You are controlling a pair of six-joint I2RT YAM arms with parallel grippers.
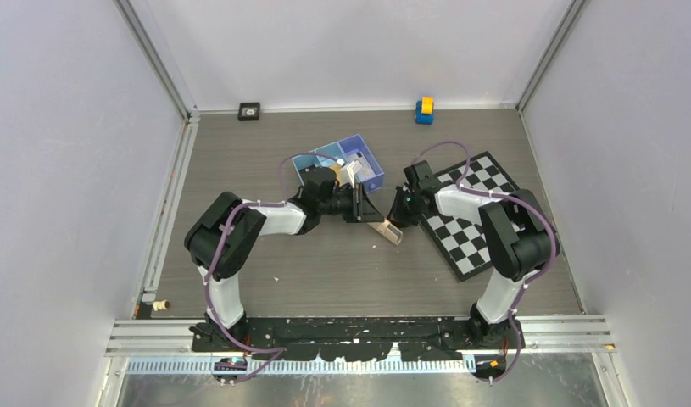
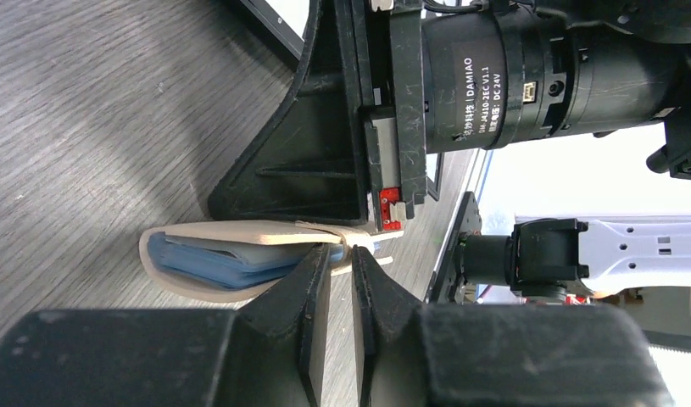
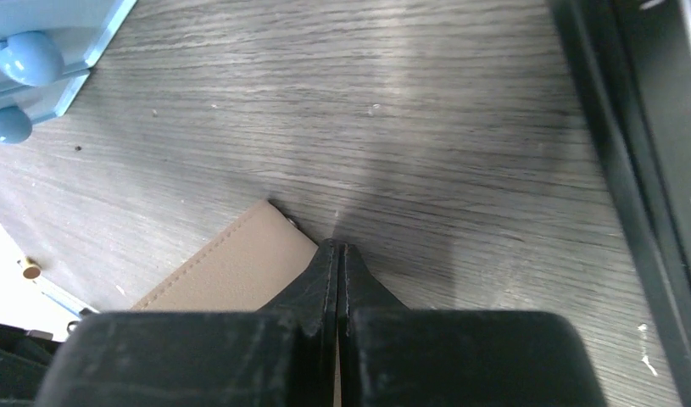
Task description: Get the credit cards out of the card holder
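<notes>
The tan card holder (image 1: 392, 232) stands between my two grippers in the top view. In the left wrist view the holder (image 2: 257, 231) bulges at its near end, with blue cards (image 2: 214, 261) inside. My left gripper is part open, a fingertip on either side of the holder's far part; whether they press on it is unclear. My right gripper is shut, its tips at the holder's edge (image 3: 240, 263). A thin tan strip shows in the slit between its fingers, but whether the leather is pinched there cannot be told.
A blue divided box (image 1: 373, 170) stands behind the left gripper, with small items inside. The checkered board (image 1: 469, 242) lies under the right arm. A yellow and blue toy (image 1: 425, 111) and a small black box (image 1: 249, 112) sit at the back. The front tabletop is mostly clear, with a small cream-coloured peg at its left corner.
</notes>
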